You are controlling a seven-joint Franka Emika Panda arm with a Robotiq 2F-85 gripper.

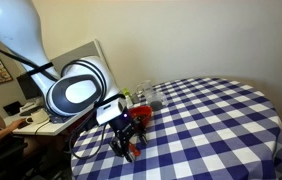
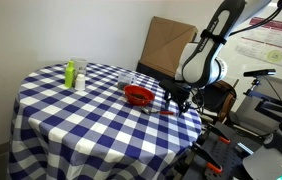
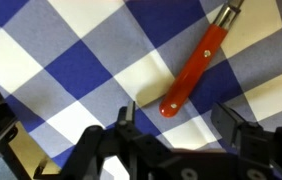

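Observation:
A utensil with a red handle (image 3: pixel 188 80) and a metal shaft lies on the checkered tablecloth, running diagonally in the wrist view. The same red handle (image 2: pixel 167 113) shows in exterior view 2, near the table's edge on the robot's side. My gripper is open above the cloth, and the rounded end of the handle appears between its two spread fingertips. Nothing is gripped. From exterior view 1, the gripper (image 1: pixel 134 146) is low over the table, partly covering the red handle.
Beyond the utensil stands a red bowl (image 2: pixel 139 95), with a clear container (image 2: pixel 128 78) behind it. A yellow-green bottle (image 2: pixel 69 75) and a white bottle (image 2: pixel 80 82) stand toward the far side. Much of the tablecloth (image 2: pixel 91 125) is bare.

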